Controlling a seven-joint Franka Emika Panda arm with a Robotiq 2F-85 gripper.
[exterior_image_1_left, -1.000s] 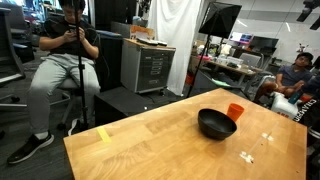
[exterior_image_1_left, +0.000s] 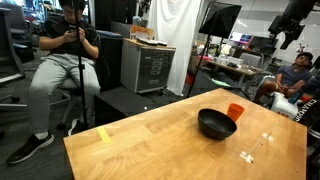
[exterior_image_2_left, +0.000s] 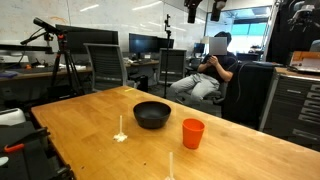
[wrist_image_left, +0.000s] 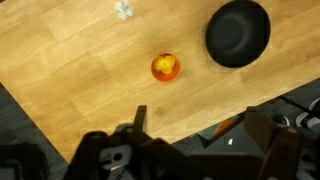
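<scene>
My gripper is open, high above the table, with nothing between its fingers. Its tips also hang at the top of the second exterior view. An orange cup (exterior_image_2_left: 193, 133) stands upright on the table; from above, something yellow (wrist_image_left: 165, 63) shows inside it. Beside the cup sits a round black bowl (exterior_image_2_left: 152, 114), which looks empty in the wrist view. Both lie well below the gripper, untouched, farther up the wrist view than the fingers.
The wooden table (exterior_image_1_left: 150, 148) has wide bare areas. Small white pieces lie on it, one (wrist_image_left: 123, 9) showing in the wrist view. A person (exterior_image_1_left: 68, 65) sits beside the table at left, another (exterior_image_2_left: 213, 75) behind it. Cables (wrist_image_left: 295, 104) run past the table's edge.
In the first exterior view, the gripper has come down and leftward from the top right corner. The cup and bowl have stayed in place.
</scene>
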